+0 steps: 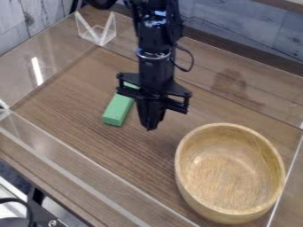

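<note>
My black gripper (151, 110) hangs from the top of the camera view over the middle of the wooden table. A green block (116, 113) lies on the table just left of it, partly behind the gripper's body. Whether the fingers are open or shut is hard to make out; no object shows clearly between them.
A large tan bowl (229, 199) occupies the lower right of the table. Clear plastic pieces sit at the left edge and upper left, and cables show at the lower left corner. The table between the block and the bowl is clear, as is the back right.
</note>
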